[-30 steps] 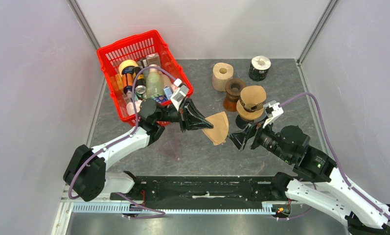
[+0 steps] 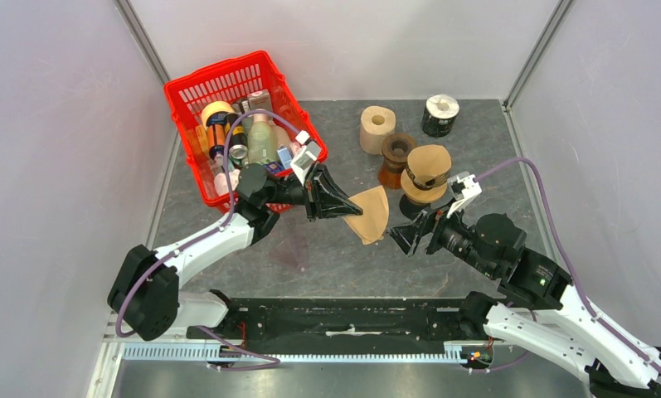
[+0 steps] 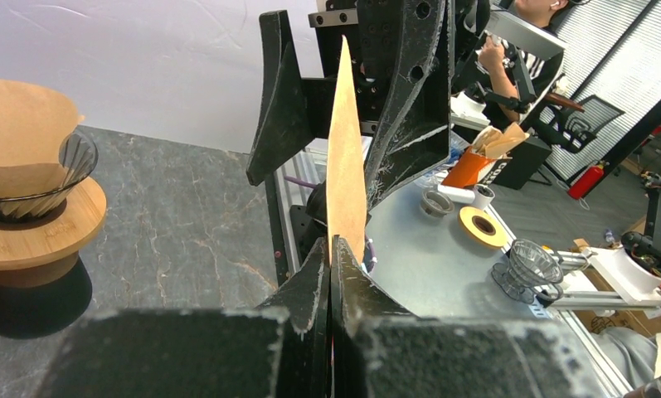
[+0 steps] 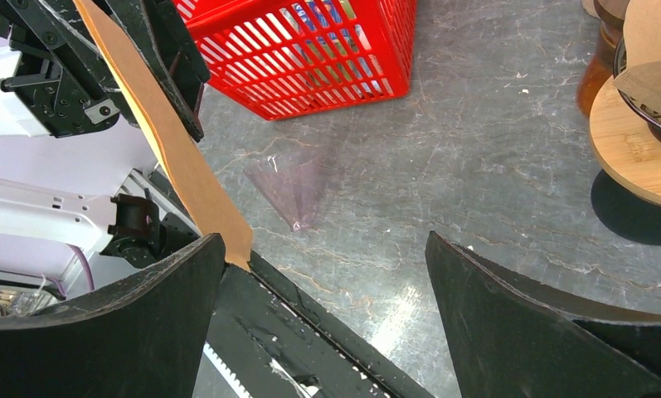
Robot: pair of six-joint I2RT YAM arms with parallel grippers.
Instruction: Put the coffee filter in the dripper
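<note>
A brown paper coffee filter (image 2: 372,214) hangs above the table, pinched flat by my left gripper (image 2: 358,209). In the left wrist view the filter (image 3: 343,166) stands edge-on between the closed fingertips. Seen from the right wrist, the filter (image 4: 190,170) slants in from the upper left. My right gripper (image 2: 407,242) is open, its fingers (image 4: 526,323) wide apart with nothing held between them. Behind it, the glass dripper (image 3: 80,157) with its wooden collar (image 3: 41,249) rests on a dark base. Another brown filter (image 3: 24,128) sticks up from the dripper.
A red basket (image 2: 182,89) full of goods stands at the back left. Beyond the dripper are a wooden hourglass-shaped item (image 2: 393,157), a brown paper roll (image 2: 376,128) and a dark canister (image 2: 439,116). A clear plastic bag (image 2: 292,249) lies on the otherwise bare front table.
The right arm has shifted very slightly. The left arm and the filter it holds look unmoved.
</note>
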